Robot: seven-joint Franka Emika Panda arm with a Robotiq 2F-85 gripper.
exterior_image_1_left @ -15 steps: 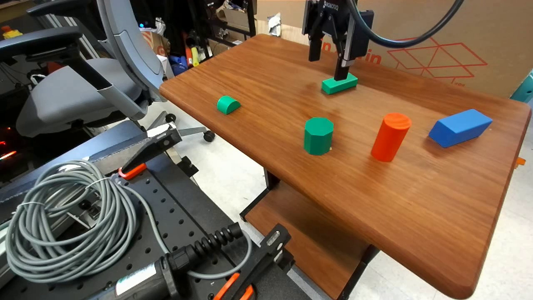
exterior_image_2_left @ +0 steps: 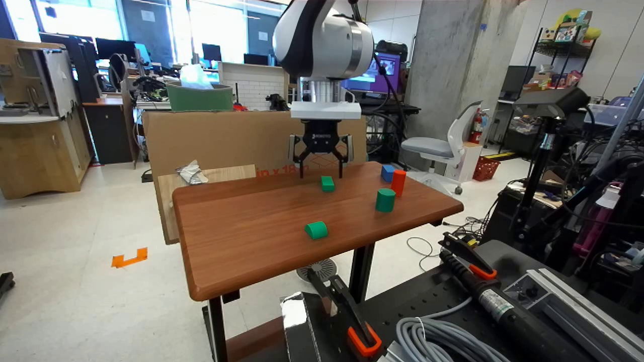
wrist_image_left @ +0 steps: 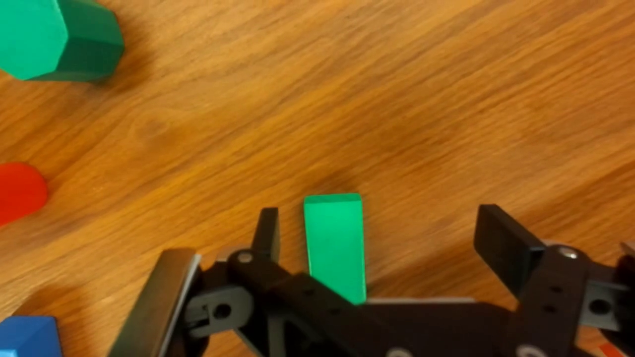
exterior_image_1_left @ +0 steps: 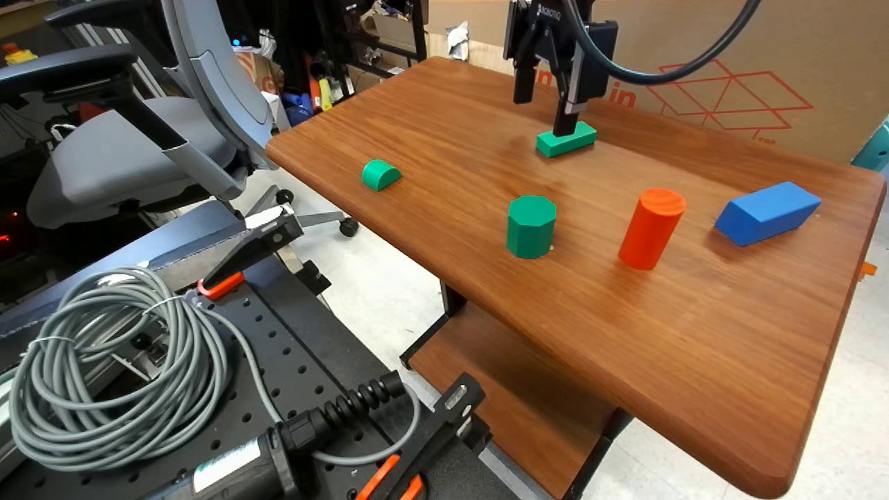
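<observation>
My gripper is open, its two fingers well apart and pointing down at the table. In the wrist view a green rectangular block (wrist_image_left: 335, 247) lies on the wood between them, closer to the left finger, touching neither in that view. From exterior view 2 the same green block (exterior_image_2_left: 327, 183) appears below and between the fingertips. Exterior view 1 shows one finger (exterior_image_1_left: 567, 123) in front of part of the green block (exterior_image_1_left: 556, 145); the exact height above the table is hard to tell.
A green octagonal prism (exterior_image_1_left: 530, 226), an upright red cylinder (exterior_image_1_left: 652, 229) and a blue block (exterior_image_1_left: 767, 213) stand on one side of the table. A green half-round block (exterior_image_1_left: 380, 175) lies near the long edge. A cardboard sheet (exterior_image_2_left: 211, 136) rises behind. Much of the tabletop (exterior_image_2_left: 253, 223) is bare.
My gripper is very slightly further left and lower in exterior view 1 than it was about a second ago. It was open before as well. The blocks have not moved.
</observation>
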